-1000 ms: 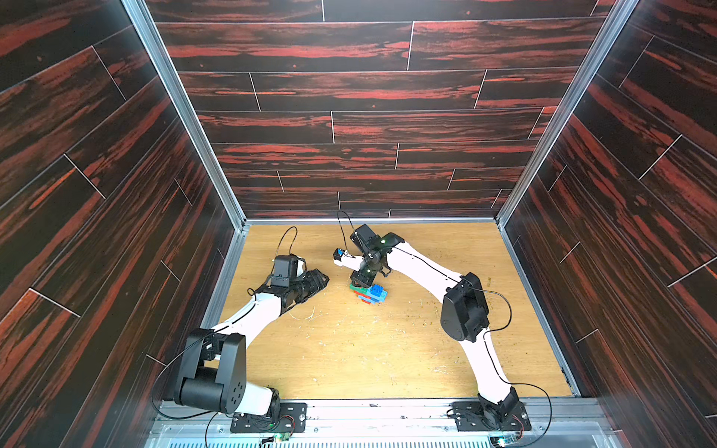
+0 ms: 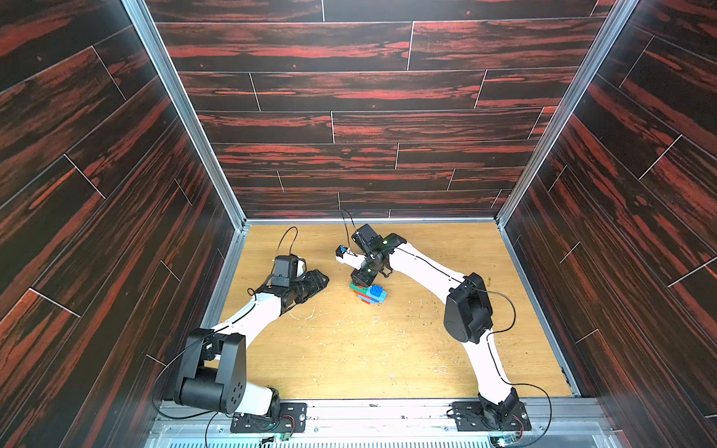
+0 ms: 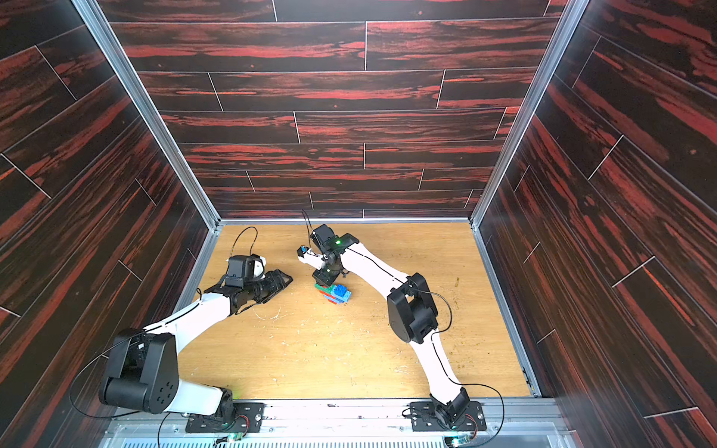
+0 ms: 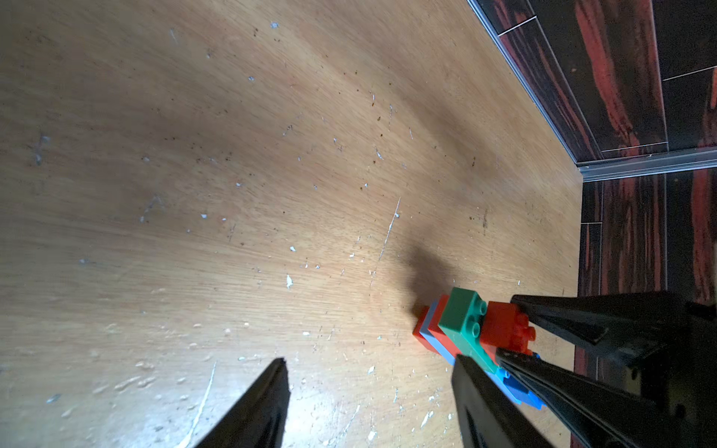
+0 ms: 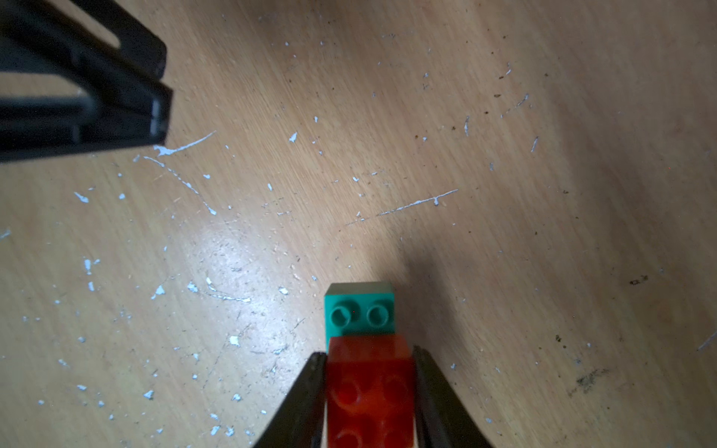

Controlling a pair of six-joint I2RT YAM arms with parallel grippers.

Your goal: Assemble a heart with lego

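Observation:
A layered assembly of red, light blue, green and dark blue bricks (image 2: 376, 295) stands near the middle of the table. In the left wrist view a green brick (image 4: 460, 317) faces up with its studs, and a red brick (image 4: 502, 328) sits beside them in my right gripper, which is shut on it. From the right wrist view that red brick (image 5: 369, 392) is just in front of the green one (image 5: 358, 307). My left gripper hangs open to the left of the assembly, nothing between its fingertips; in the top views it is a little way off.
The wooden tabletop (image 2: 373, 351) is scuffed and otherwise clear, with free room in front and at the sides. Dark panelled walls (image 2: 373, 171) enclose it at back and sides. Cables loop above both wrists.
My right arm has shifted very slightly rightward. The left arm and the assembly look unchanged.

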